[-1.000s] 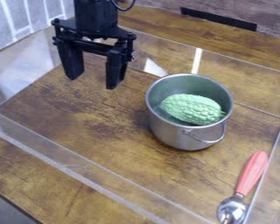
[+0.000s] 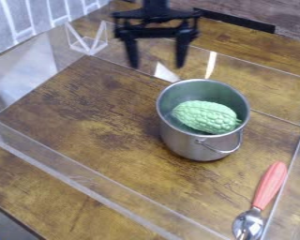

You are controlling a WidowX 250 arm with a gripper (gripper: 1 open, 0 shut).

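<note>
My black gripper [image 2: 157, 52] is blurred at the top centre, high over the table behind the pot, open with nothing between its fingers. A steel pot [image 2: 187, 144] with a wire handle stands right of centre, and a green bumpy vegetable, like a bitter melon [image 2: 205, 116] lies inside it. An ice cream scoop with a pink handle [image 2: 269, 185] and metal head lies on the table at the lower right, apart from the pot.
The wooden table [image 2: 83, 122] is clear on the left and in front of the pot. Clear, low transparent borders [image 2: 102, 195] run round the work area. A white slatted object [image 2: 15, 19] stands at the back left.
My gripper has moved up and to the right, away from the left-middle of the table. The pot, vegetable and scoop have not moved.
</note>
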